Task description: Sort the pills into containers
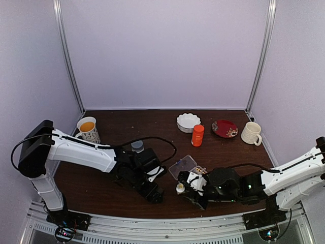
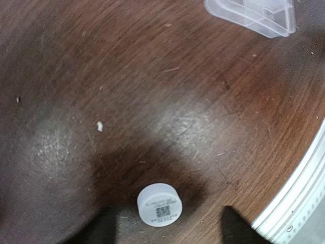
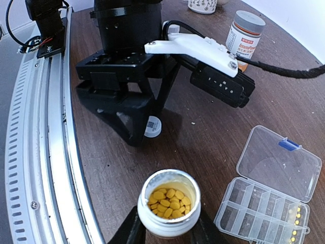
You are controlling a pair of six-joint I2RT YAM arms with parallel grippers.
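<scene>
An open white bottle (image 3: 168, 219), filled with yellow pills (image 3: 170, 202), is held upright by my right gripper (image 1: 189, 192), which is shut on it above the table. Its round white cap (image 2: 160, 205) rests on the wood, printed face up. My left gripper is open over the cap, one finger to each side and nothing gripped. To the right in the right wrist view lies the clear pill organizer (image 3: 248, 209), its lid (image 3: 277, 165) folded back. Several yellow pills (image 3: 295, 223) sit in its right-end compartments; the others in sight look empty.
A labelled jar with a grey lid (image 3: 244, 38) stands behind the left arm. Farther back are an orange bottle (image 1: 197, 135), a white bowl (image 1: 188, 121), a red plate (image 1: 225, 128) and two mugs. The metal rail (image 1: 167, 222) borders the table's front.
</scene>
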